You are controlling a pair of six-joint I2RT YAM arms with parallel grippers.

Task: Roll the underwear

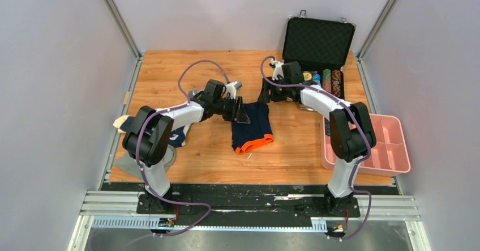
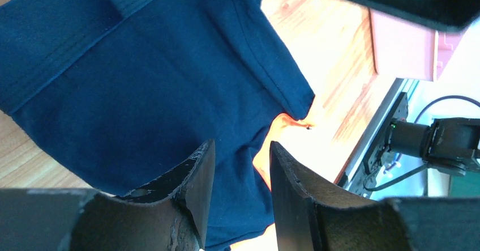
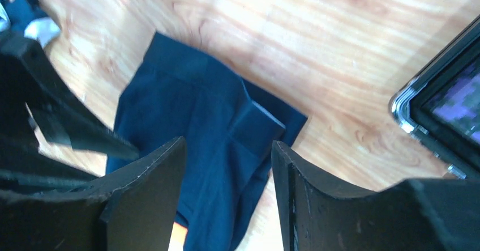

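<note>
Navy underwear with an orange band point(image 1: 252, 127) lies folded flat in the middle of the table, orange edge toward the front. My left gripper point(image 1: 240, 115) is over its upper left part; in the left wrist view its fingertips point(image 2: 198, 160) are above the cloth, a small gap between them and nothing held. My right gripper point(image 1: 264, 95) is above the back right corner; in the right wrist view its open fingers point(image 3: 170, 171) stand over the cloth, where a narrow folded flap point(image 3: 255, 126) shows.
An open case of chips point(image 1: 318, 30) stands at the back right, a pink divided bin point(image 1: 390, 149) at the front right. Other clothes point(image 1: 141, 160) lie on the left. The front middle of the table is clear.
</note>
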